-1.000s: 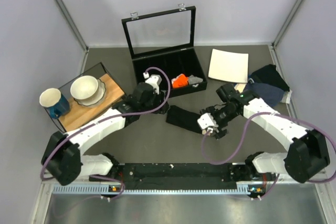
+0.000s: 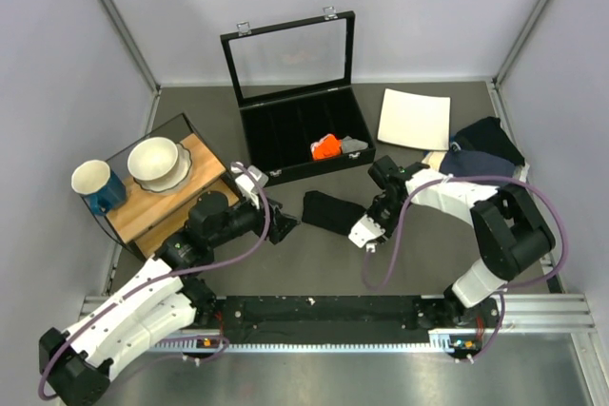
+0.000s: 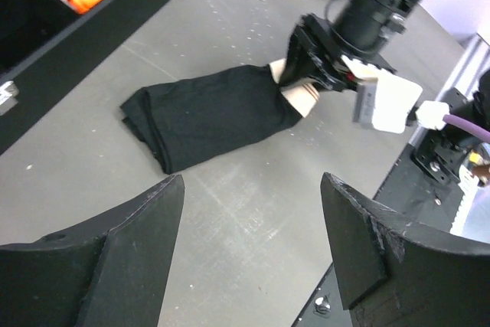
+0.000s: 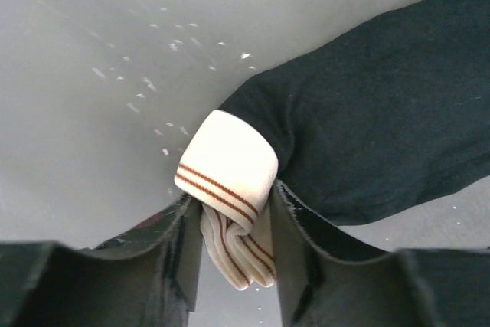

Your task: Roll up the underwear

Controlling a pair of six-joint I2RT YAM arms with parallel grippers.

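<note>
The dark underwear (image 2: 330, 212) lies folded into a strip on the grey table, in front of the black case. In the left wrist view, the left end of the underwear (image 3: 214, 112) shows its folded layers. A pale waistband (image 4: 230, 160) with brown stripes is bunched at its right end. There my right gripper has its fingers closed in on both sides of the band, cloth pinched between them. My left gripper stands wide open, its fingers empty, just left of the underwear and apart from it.
Behind lies the open black case (image 2: 276, 130), holding an orange item (image 2: 326, 147) and a grey item (image 2: 353, 145). A wooden shelf (image 2: 178, 187) with dishes is at the left. Dark folded clothes (image 2: 483, 161) and a white board (image 2: 414, 119) occupy the back right. Bare table lies in front.
My left gripper has pulled back from the underwear's left end, towards the front left. The right gripper has moved left, onto the waistband end.
</note>
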